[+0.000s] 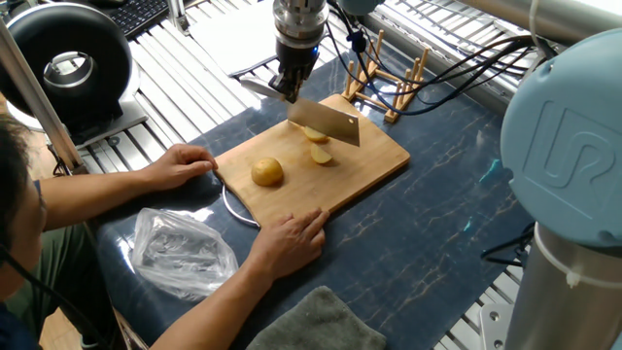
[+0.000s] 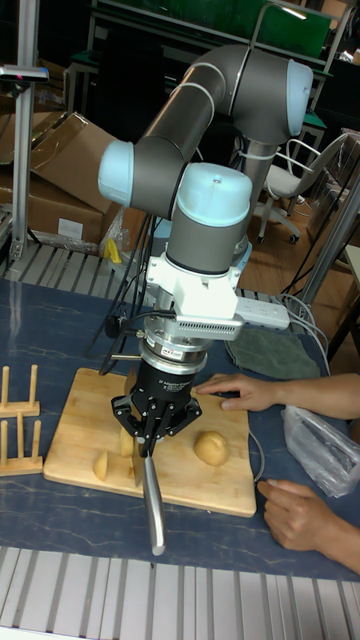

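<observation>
A cleaver with a broad metal blade (image 1: 330,122) is held by its handle (image 2: 154,507) in my gripper (image 1: 290,87). In exterior view 3 the gripper (image 2: 150,429) is shut around it, above the board. The blade stands on edge over the wooden cutting board (image 1: 360,175), partly hiding one cut potato piece (image 1: 315,134). Just in front of the blade lies another pale-faced piece (image 1: 321,154). A larger rounded potato (image 1: 267,172) rests apart from them, nearer the person. Whether the blade's lower edge touches the board cannot be made out.
One hand (image 1: 185,165) of a person is at the board's corner and the other hand (image 1: 292,241) rests on its near edge. A clear plastic bag (image 1: 183,255), a grey cloth (image 1: 319,323) and a wooden rack (image 1: 389,83) surround the board. The dark mat is free at right.
</observation>
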